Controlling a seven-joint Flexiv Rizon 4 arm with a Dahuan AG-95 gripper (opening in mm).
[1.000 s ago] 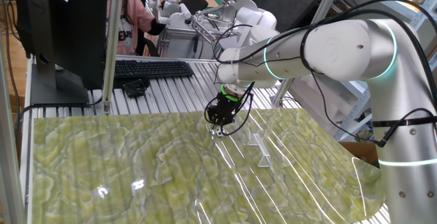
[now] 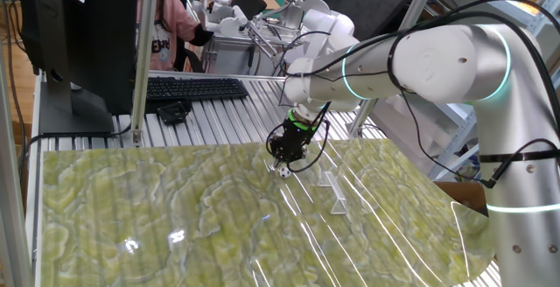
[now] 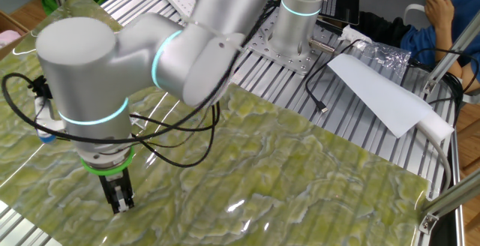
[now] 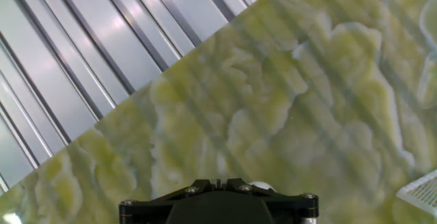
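Note:
A small black-and-white ball [image 2: 284, 172] rests on the green marbled board, close to my fingertips. In the wrist view only a white sliver of the ball [image 4: 261, 185] shows, just right of my fingers and partly hidden by them. My gripper [image 2: 280, 163] points down, low over the board. Its two fingertips meet in the middle of the wrist view, so the gripper is shut, and the ball appears beside them rather than between them. In the second exterior view the ball cannot be made out near the gripper [image 3: 123, 210].
A small white frame [image 2: 337, 193] stands on the board right of the ball; its corner [image 4: 421, 191] enters the wrist view at right. The marbled board [image 2: 157, 208] is otherwise clear. Behind it lie a ribbed metal table and a keyboard [image 2: 197, 88].
My gripper has shifted slightly to the right over the last second. The ball shows more clearly under it now. The white frame has stayed put.

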